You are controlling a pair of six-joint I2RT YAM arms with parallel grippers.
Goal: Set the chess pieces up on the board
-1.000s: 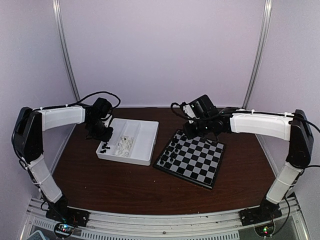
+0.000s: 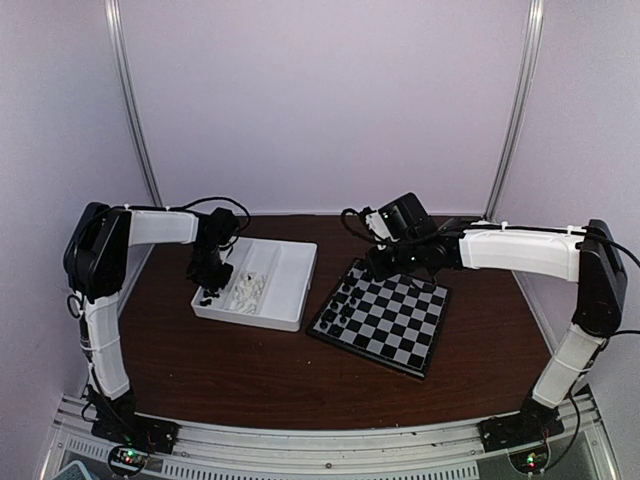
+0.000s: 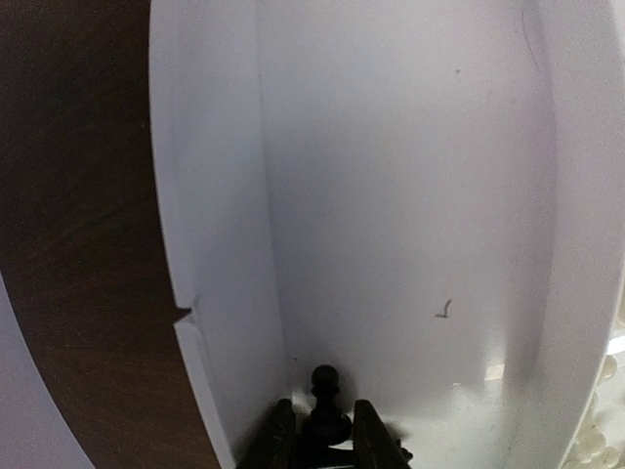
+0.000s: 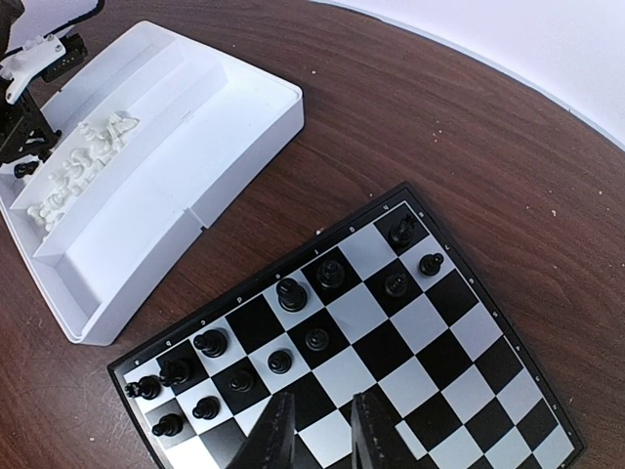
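Note:
My left gripper is down in the left compartment of the white tray [image 2: 290, 310], fingers apart around a black pawn [image 3: 325, 381], with more black pieces under it; whether they touch it cannot be told. White pieces [image 4: 83, 166] fill the middle compartment. My right gripper hangs above the chessboard [image 2: 405, 355], fingers apart with nothing seen between them. Black pieces stand in two rows along the board's tray-side edge, including a king or queen [image 4: 291, 293] and pawns [image 4: 316, 338].
The tray's right compartment is empty. Bare brown table [image 2: 230, 370] lies in front of tray and board and between them. Pale walls surround the back and sides.
My left arm has moved right and the gripper down into the tray's left compartment. The right arm is almost still, very slightly shifted.

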